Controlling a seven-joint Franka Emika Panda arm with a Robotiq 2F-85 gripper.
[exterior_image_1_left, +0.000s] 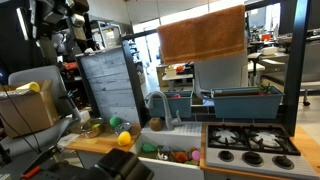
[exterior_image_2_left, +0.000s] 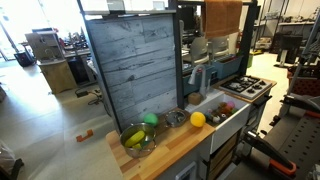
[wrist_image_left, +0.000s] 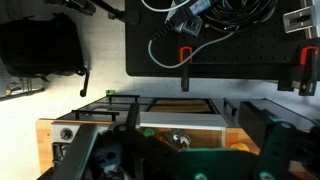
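Note:
My gripper stands open in the wrist view, its fingers well apart with nothing between them. It hangs high over the front edge of a black work surface (wrist_image_left: 160, 58); part of the toy kitchen shows below. Part of the dark arm (exterior_image_1_left: 48, 22) fills the upper left of exterior view 1, well above the counter. On the wooden counter are a metal pot (exterior_image_2_left: 137, 143) with yellow-green things inside, a green ball (exterior_image_2_left: 151, 119) and a yellow ball (exterior_image_2_left: 198, 119). A sink basin (exterior_image_1_left: 168, 153) holds several coloured toys.
A white stove with black grates (exterior_image_1_left: 252, 138) stands right of the sink, with a blue bin (exterior_image_1_left: 234, 105) behind. An orange towel (exterior_image_1_left: 202, 36) hangs overhead. A grey panel (exterior_image_2_left: 135, 63) backs the counter. Cables (wrist_image_left: 235, 14) lie on the black surface.

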